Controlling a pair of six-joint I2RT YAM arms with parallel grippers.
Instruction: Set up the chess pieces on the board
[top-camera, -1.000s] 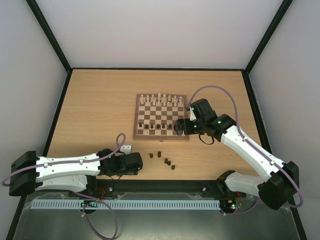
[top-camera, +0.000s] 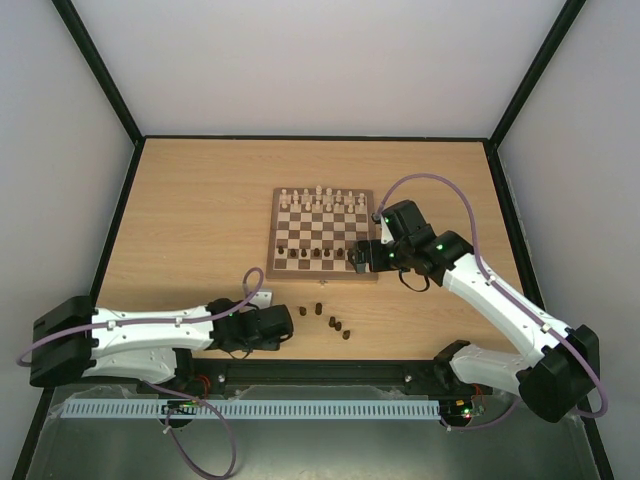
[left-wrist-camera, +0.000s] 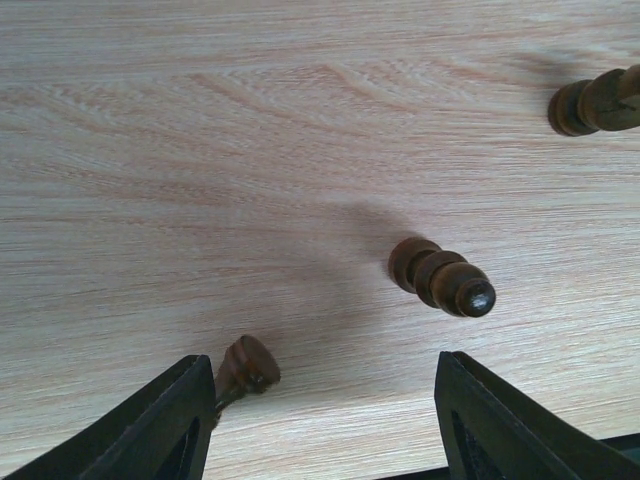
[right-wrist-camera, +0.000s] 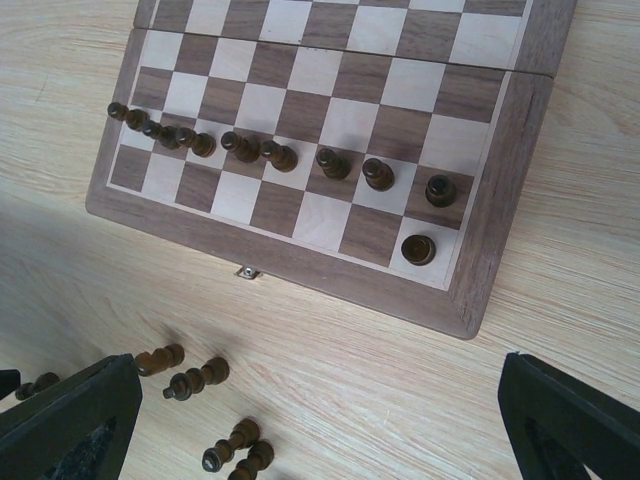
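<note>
The chessboard (top-camera: 320, 230) has white pieces at the back and a row of dark pieces at the front; one stands in front of that row in the right wrist view (right-wrist-camera: 418, 250). My left gripper is low left of the loose pieces. In its view, a dark piece (left-wrist-camera: 245, 365) is by the left finger, tilted, and another (left-wrist-camera: 445, 280) stands beside the right finger; whether anything is held is unclear. My right gripper hangs open over the board's front right, nothing visible between its fingers.
Several loose dark pieces (top-camera: 332, 321) are on the table in front of the board. The table (top-camera: 180, 200) is clear at the back left. Its front edge lies close below the left gripper.
My left arm has shifted slightly to the right in the top view. The right arm and the board look unchanged.
</note>
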